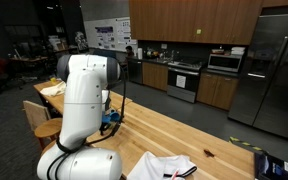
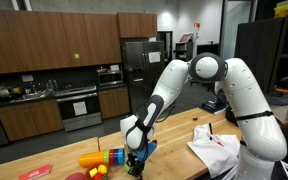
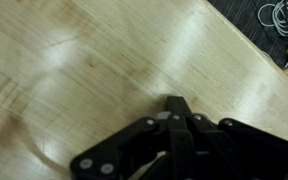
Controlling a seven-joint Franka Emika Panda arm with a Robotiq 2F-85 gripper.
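Observation:
In the wrist view my gripper is shut, its dark fingertips together low over bare wood, with nothing showing between them. The second exterior view has the gripper (image 2: 136, 168) down near the tabletop, in front of several coloured items, its tips hard to make out. To its left there are a blue-and-yellow object (image 2: 114, 156) and a red object (image 2: 77, 177). A white cloth (image 1: 160, 166) lies on the table, with a small red-and-white item (image 1: 184, 169) at its edge.
The wooden tabletop (image 1: 174, 135) is mostly clear between arm and cloth. A small dark item (image 1: 208, 153) lies on it, and a dark object (image 1: 274, 167) sits at the right corner. Past the table edge, a pale cable (image 3: 281, 15) shows in the wrist view.

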